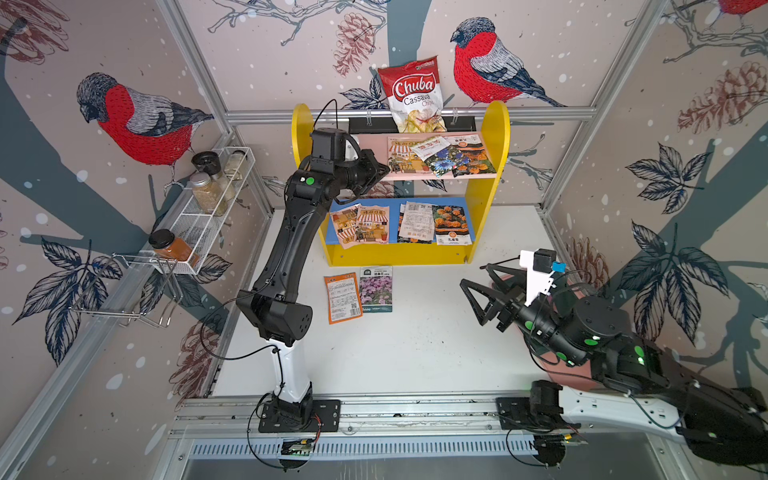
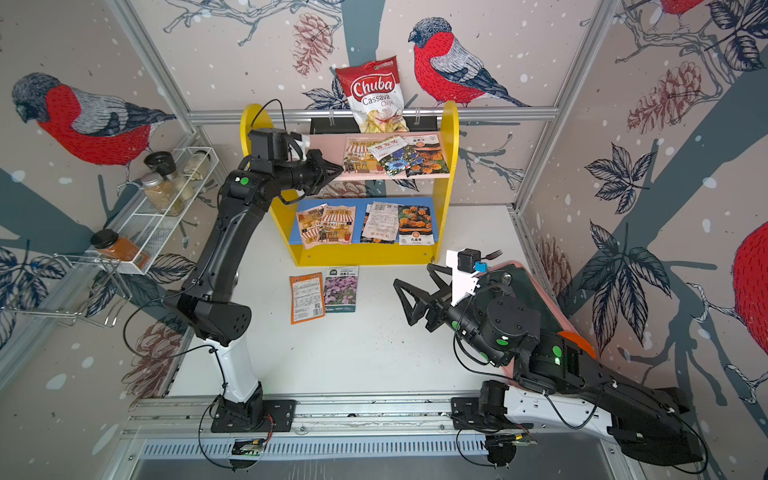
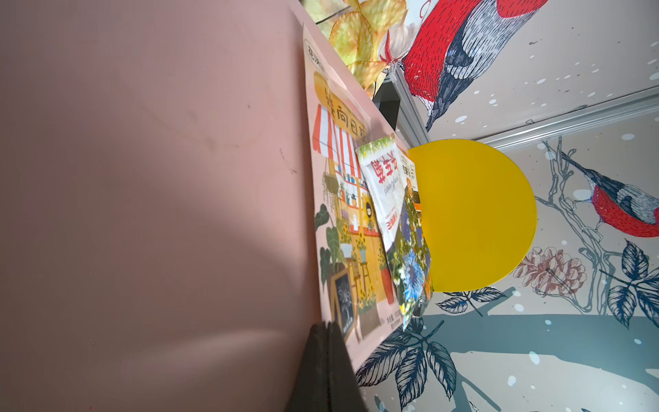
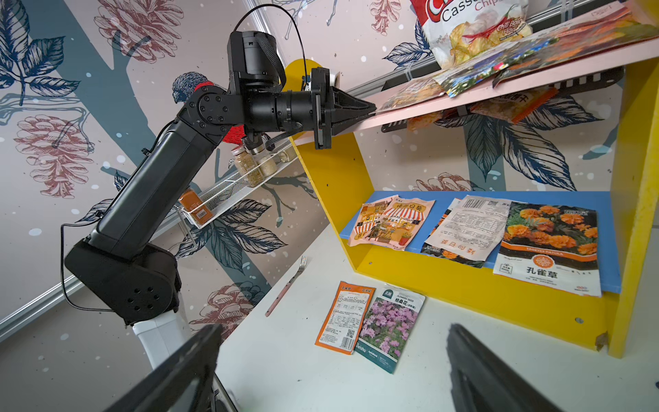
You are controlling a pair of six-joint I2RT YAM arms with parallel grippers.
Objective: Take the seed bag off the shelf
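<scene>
Seed bags lie on both levels of a yellow shelf unit point(image 1: 496, 120). On the pink upper board point(image 3: 171, 171), a shopfront bag point(image 3: 343, 226) lies partly under a blue-flower bag, with an orange-flower bag beyond it. My left gripper is at this board's front, shut, its tip by the shopfront bag's near edge. More bags lie on the blue lower board, including an orange marigold one point(image 1: 452, 222). An orange-edged bag point(image 1: 342, 300) and a pink-flower bag point(image 1: 376, 289) lie on the table. My right gripper point(image 2: 414, 302) stands open over the table at the right, holding nothing.
A chips bag point(image 1: 412, 92) stands at the upper back. A wire rack point(image 1: 208, 224) with jars hangs at the left. A fork point(image 4: 285, 288) lies left of the table's bags. The table's front middle point(image 1: 416, 344) is clear.
</scene>
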